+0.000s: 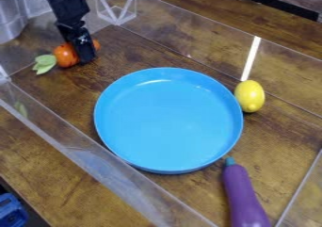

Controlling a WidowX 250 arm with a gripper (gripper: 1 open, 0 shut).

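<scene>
My black gripper (78,44) is at the upper left, lowered over an orange carrot (66,56) with pale green leaves (45,63). It stands open, its fingers around or against the carrot and partly hiding it; whether they touch it I cannot tell.
A large blue plate (169,118) fills the middle. A yellow lemon (249,95) lies to its right, and a purple eggplant (244,195) at the lower right. Clear walls edge the wooden surface. A blue object (10,210) is at the lower left corner.
</scene>
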